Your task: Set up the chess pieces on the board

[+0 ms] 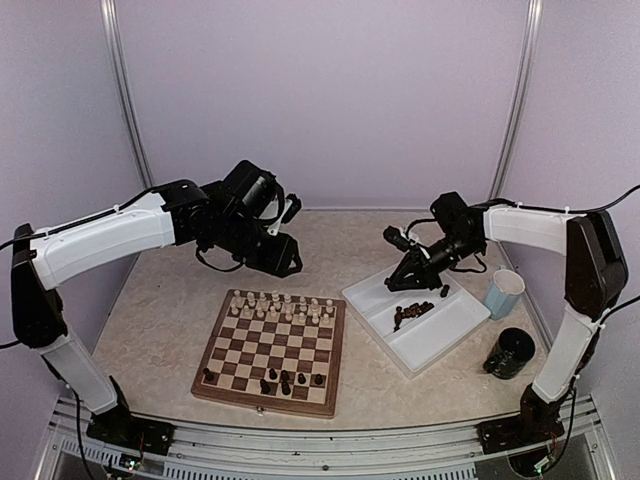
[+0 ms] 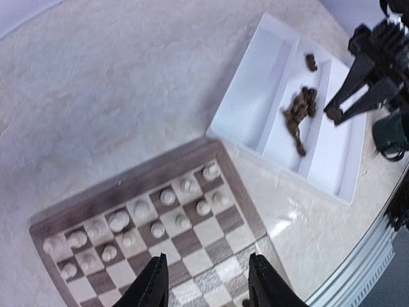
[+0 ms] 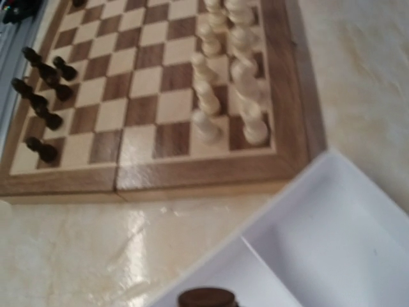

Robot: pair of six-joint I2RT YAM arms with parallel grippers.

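The wooden chessboard [image 1: 267, 350] carries white pieces [image 3: 206, 96] along its far side and several dark pieces [image 3: 45, 149] along its near side. My left gripper is raised above the board, open, with nothing seen between its fingers. My right gripper is over the white compartment tray [image 1: 400, 340], shut on a dark chess piece [image 3: 206, 299], seen at the bottom of the right wrist view. More dark pieces [image 1: 413, 312] lie heaped in the tray.
A light blue mug [image 1: 504, 293] and a dark mug [image 1: 508, 353] stand right of the tray. The table behind the board and left of it is clear.
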